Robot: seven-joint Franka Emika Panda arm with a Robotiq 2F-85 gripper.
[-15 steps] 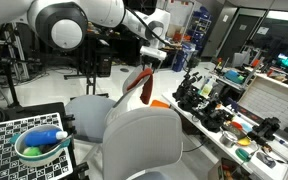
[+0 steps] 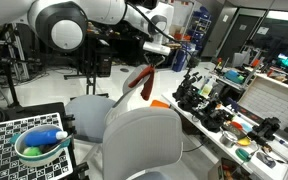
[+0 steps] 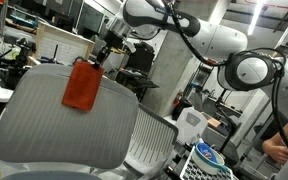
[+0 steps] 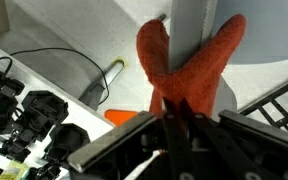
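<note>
A red cloth (image 3: pixel 82 86) is draped over the top edge of a grey chair back (image 3: pixel 44 120), hanging down on both sides in exterior view 1. Seen from the wrist, the cloth (image 4: pixel 216 60) straddles the chair's edge (image 4: pixel 189 25) and gathers into a bunch toward my gripper. The gripper is shut on this bunch, with the fingertips partly covered by red fabric. My arm reaches in from above, and the gripper (image 3: pixel 101 58) is close to the cloth's upper part in exterior view 2.
Another grey chair back (image 2: pixel 144 140) stands nearer exterior view 1. A bowl with coloured items (image 2: pixel 42 143) sits on a perforated black-and-white surface at lower left. A cluttered bench (image 2: pixel 209 105) runs along the right. An orange object (image 4: pixel 120 116) lies on the floor.
The arm has shifted only slightly in exterior view 1. The red cloth remains draped over the chair back throughout.
</note>
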